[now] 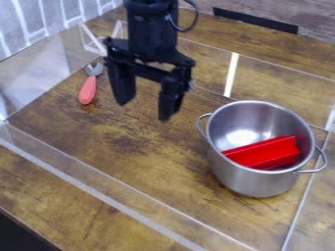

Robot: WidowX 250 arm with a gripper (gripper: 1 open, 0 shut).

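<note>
My gripper [145,94] hangs over the upper middle of the table, blurred, with its two black fingers apart and nothing seen between them. To its right stands a steel pot [249,176] with two wire handles, holding a red block [264,151]. Left of the gripper, a utensil with a pinkish-red handle [88,90] lies on the wooden table [118,186].
Clear plastic walls border the table at the left. A white strip [232,74] lies toward the back right. The middle and front left of the table are bare wood.
</note>
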